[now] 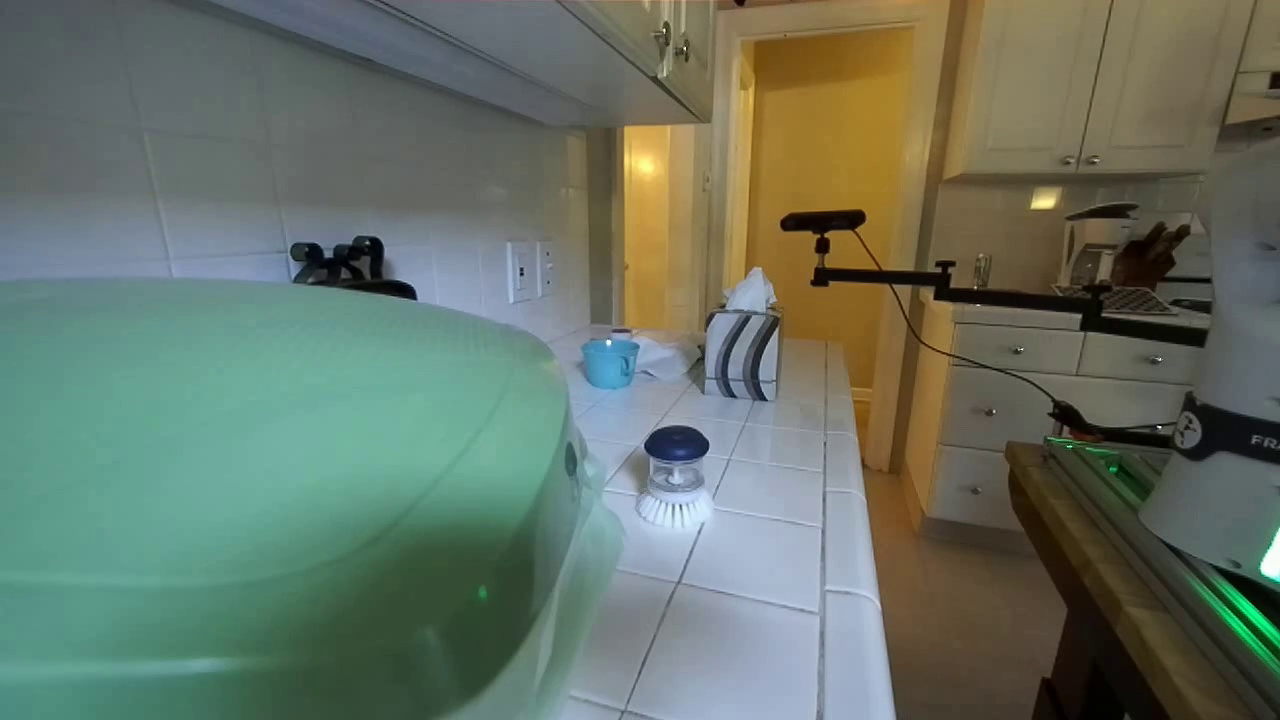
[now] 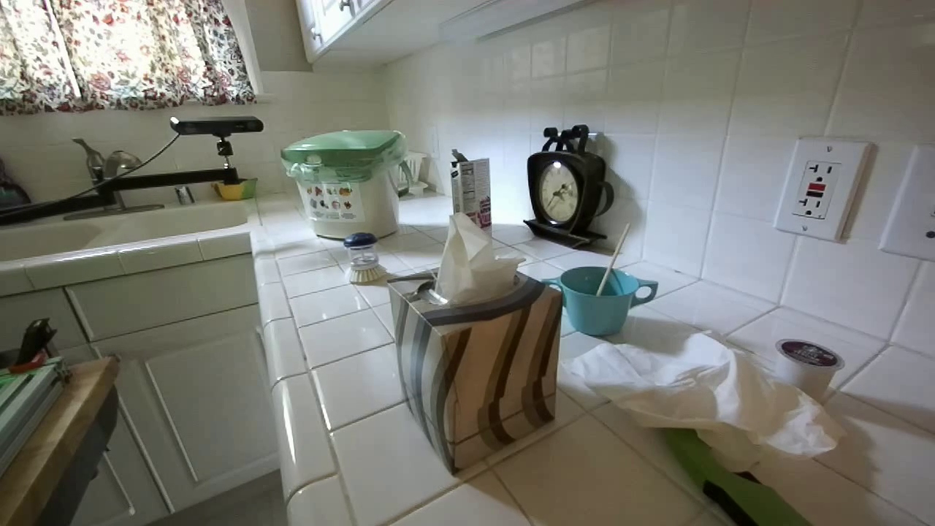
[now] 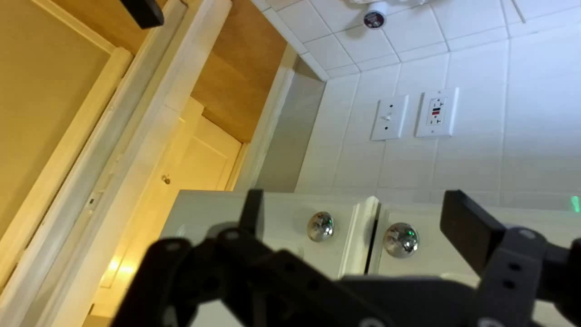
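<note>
My gripper is open in the wrist view, its two black fingers wide apart and nothing held between them. Behind the gap are upper cabinet doors with two round metal knobs, a left knob [image 3: 320,226] and a right knob [image 3: 401,240]. Whether either finger touches the doors cannot be told, though no contact shows. Neither exterior view shows the gripper clearly. The white arm base [image 1: 1224,480] stands at the right edge of exterior view 1.
On the tiled counter stand a striped tissue box [image 2: 478,377], a turquoise cup [image 2: 597,302] with a stick in it, a dish brush [image 2: 361,258], a green-lidded bin [image 2: 346,188], a black clock-like scale [image 2: 565,188] and a crumpled white cloth [image 2: 710,394]. A camera boom [image 1: 1008,294] crosses the aisle.
</note>
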